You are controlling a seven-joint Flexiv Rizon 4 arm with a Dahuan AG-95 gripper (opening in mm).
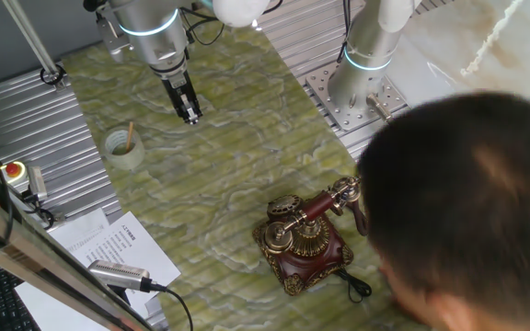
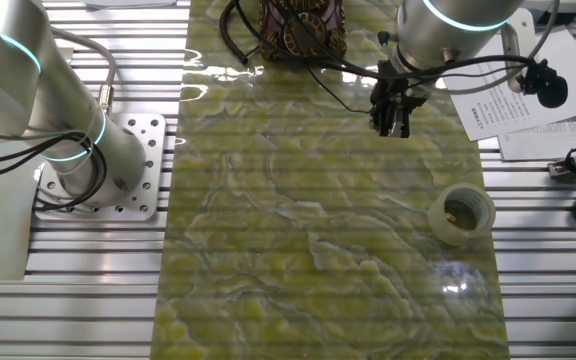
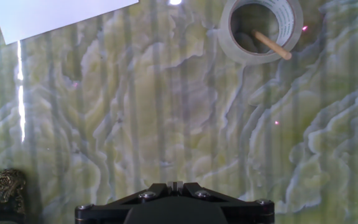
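Observation:
My gripper [image 1: 191, 119] hangs above the green marbled board, apart from everything on it. In the wrist view the gripper's tips [image 3: 176, 185] meet at the bottom edge, shut, and nothing shows between them. A roll of clear tape [image 3: 234, 48] lies flat on the board, and a short wooden stick [image 3: 272, 45] leans out of its hole. Farther along the board stands an antique-style telephone [image 1: 306, 244], dark red and gold, its handset resting across the top. Only its ornate corner [image 3: 2, 190] enters the wrist view at lower left.
A person's head [image 1: 472, 202] fills the right of the first exterior view, close to the telephone and partly covering the handset's end. Printed papers [image 1: 122, 253] and a silver device [image 1: 120, 275] lie at the left. The board's middle [image 2: 298, 210] is clear.

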